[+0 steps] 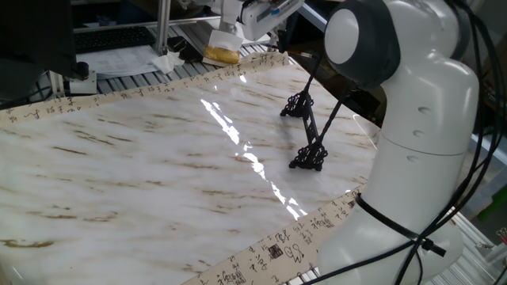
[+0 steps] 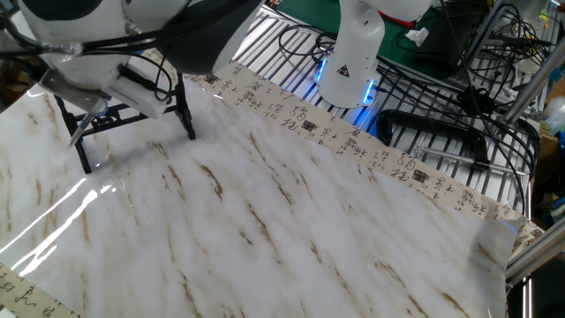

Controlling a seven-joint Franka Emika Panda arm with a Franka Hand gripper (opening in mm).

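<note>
A black stand with ornate feet (image 1: 307, 156) stands upright on the marble-patterned table at the right in exterior view 1. Its slim posts lean up behind the white arm, so the top is partly hidden. In exterior view 2 the same black stand (image 2: 132, 122) is at the upper left, beneath the arm. My gripper (image 2: 86, 125) hangs close by the stand's left side there, with a thin silvery finger pointing down. Whether it touches the stand, and how its fingers stand, cannot be made out. In exterior view 1 the arm's hand end shows at the top, its fingers small and dark.
Most of the glossy table (image 1: 142, 166) is bare, edged by a lettered border. A keyboard (image 1: 115, 38), papers and a yellow-based block (image 1: 223, 52) lie beyond its far edge. In exterior view 2 a white robot base (image 2: 346, 84) and cables stand behind the border.
</note>
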